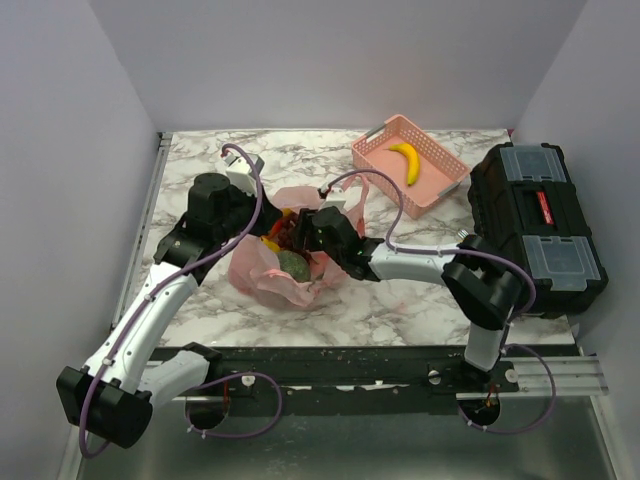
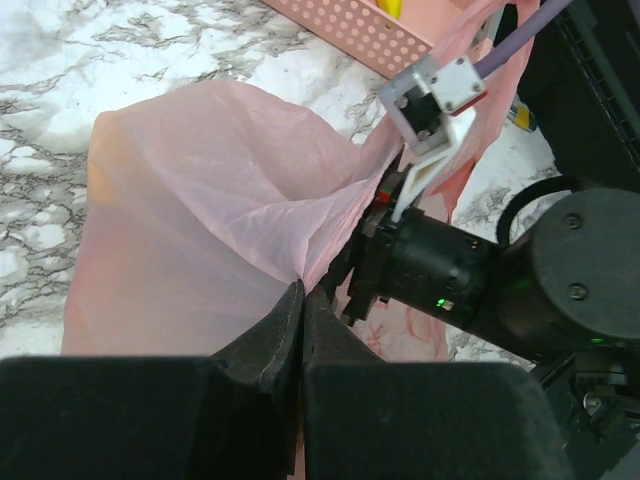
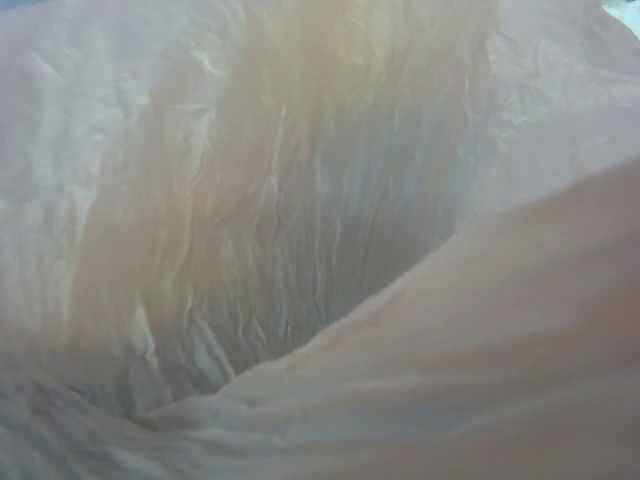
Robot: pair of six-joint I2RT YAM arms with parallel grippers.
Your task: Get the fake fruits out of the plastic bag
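An open pink plastic bag (image 1: pixel 262 272) lies mid-table with fake fruits inside. In it show a green fruit (image 1: pixel 294 265), dark red pieces (image 1: pixel 287 236) and a bit of orange-yellow (image 1: pixel 268 243). My left gripper is shut on the bag's edge, which rises bunched from its fingertips in the left wrist view. Down in the bag's mouth sits my right gripper (image 1: pixel 303 230), among the red pieces. Pink film fills the right wrist view, so its fingers and whatever lies between them are hidden.
A pink basket (image 1: pixel 441 191) at the back right holds a yellow banana (image 1: pixel 407 161). The black toolbox (image 1: pixel 540 220) stands at the right edge. Bare marble lies in front of the bag and at the back left.
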